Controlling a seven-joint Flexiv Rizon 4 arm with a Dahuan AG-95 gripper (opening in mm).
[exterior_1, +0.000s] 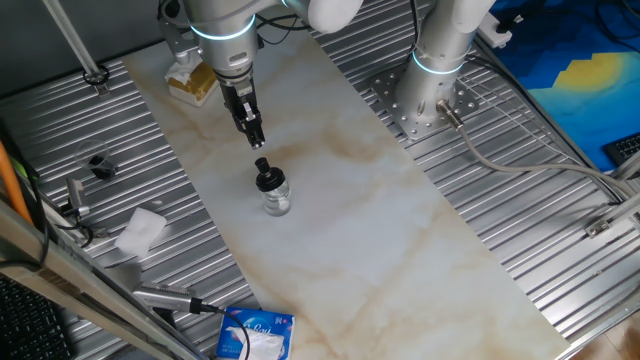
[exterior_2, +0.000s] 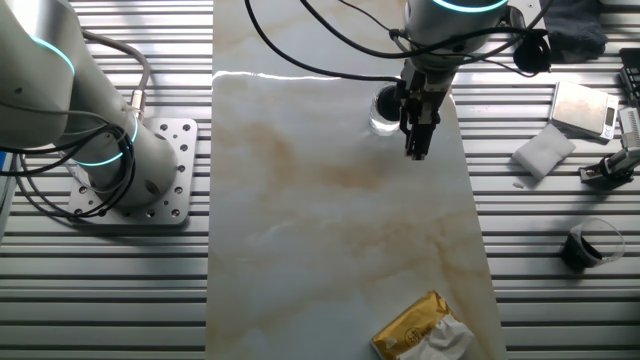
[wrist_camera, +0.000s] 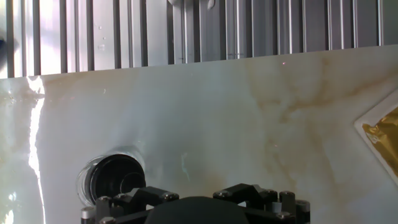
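Observation:
A small clear glass bottle (exterior_1: 277, 200) with a black cap and a narrower black top stands upright on the marbled board in exterior view 1. My gripper (exterior_1: 257, 146) hangs close to the bottle's top, slightly to its upper left in that view, apparently without touching it. In exterior view 2 the gripper (exterior_2: 416, 157) partly covers the bottle (exterior_2: 384, 124). From the wrist, the bottle's black cap (wrist_camera: 118, 177) shows left of the gripper. Its two fingertips stand apart, open, and no object is visible between them.
A gold tissue pack (exterior_1: 193, 84) lies at the board's far end, and a blue tissue pack (exterior_1: 256, 333) near its other end. Beside the board are a white scale (exterior_2: 584, 108), a white tissue (exterior_2: 544, 151) and a clear cup (exterior_2: 592, 244). Most of the marbled board (exterior_1: 370, 250) is clear.

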